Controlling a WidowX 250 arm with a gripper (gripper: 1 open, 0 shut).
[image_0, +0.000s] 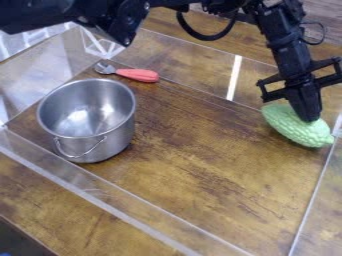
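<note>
A pale green, bumpy oblong vegetable (289, 126) lies on the wooden table at the right. My black gripper (307, 112) is down on its upper right part, the tip reaching over the vegetable; it looks shut, and whether anything is between the fingers is hidden. A steel pot (86, 120) with a wire handle stands at the left.
A red-handled utensil (134, 73) lies behind the pot. Edges of see-through plastic cross the wooden table (174, 180), whose middle and front are clear. My arm spans the top of the view.
</note>
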